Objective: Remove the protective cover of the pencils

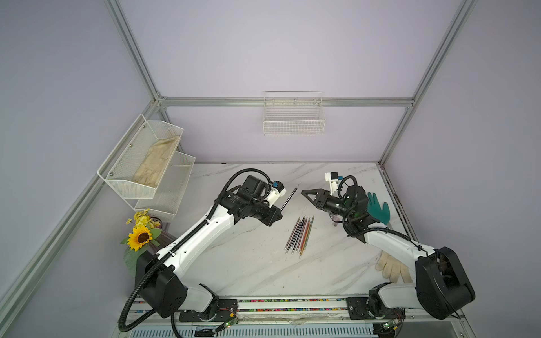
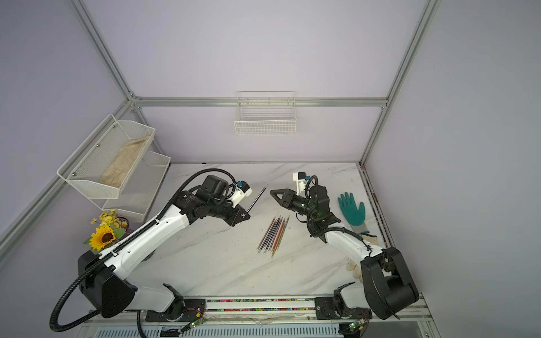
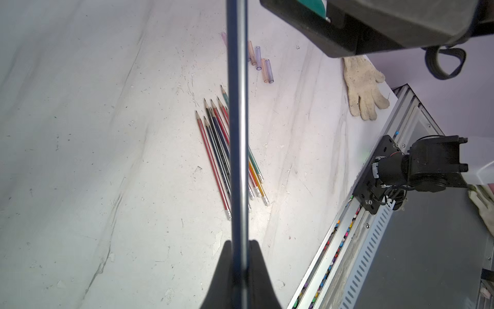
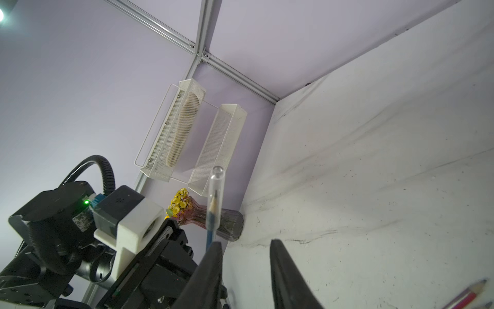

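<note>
A dark blue pencil (image 3: 238,154) stands up between the fingers of my left gripper, which is shut on it. On its tip sits a clear protective cover (image 4: 216,198), seen in the right wrist view. My right gripper is part open, its fingers apart with nothing between them; cover and pencil appear beyond its left finger. On the table lies a row of several pencils (image 3: 218,149), their points bare. Several loose clear covers (image 3: 258,57) rest farther off in the left wrist view, some hidden behind the held pencil.
A green glove (image 1: 378,208) and a beige glove (image 3: 362,87) lie at the right side. White mesh baskets (image 1: 149,157) and a sunflower bouquet (image 1: 139,233) are at the left. The table's back and front middle are bare.
</note>
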